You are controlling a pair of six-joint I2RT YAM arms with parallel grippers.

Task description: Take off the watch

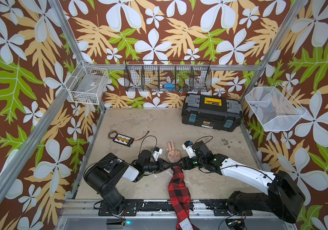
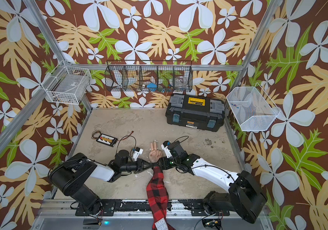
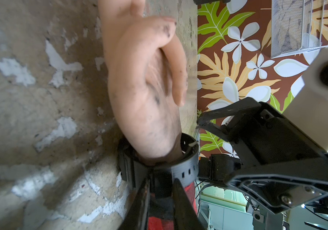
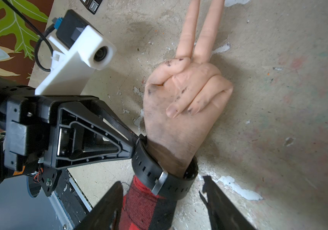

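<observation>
The watch's black strap [image 4: 156, 176] circles the wrist of an artificial hand [image 4: 187, 92], just above a red-and-black checked sleeve [image 1: 178, 187]. A metal loop [image 4: 159, 183] shows on the strap. From the left, my left gripper reaches the watch [image 3: 185, 168]; its fingers are close together with a black part of the band between them. Whether they press on it is unclear. My right gripper stands over the watch from the other side, its fingers wide apart on either side of the strap and sleeve, nothing gripped.
A black toolbox [image 1: 211, 112] stands at the back right of the table. A charging board with cables [image 1: 123, 139] lies at the left. Wire baskets [image 1: 167, 77] hang along the walls. Bare table surrounds the hand.
</observation>
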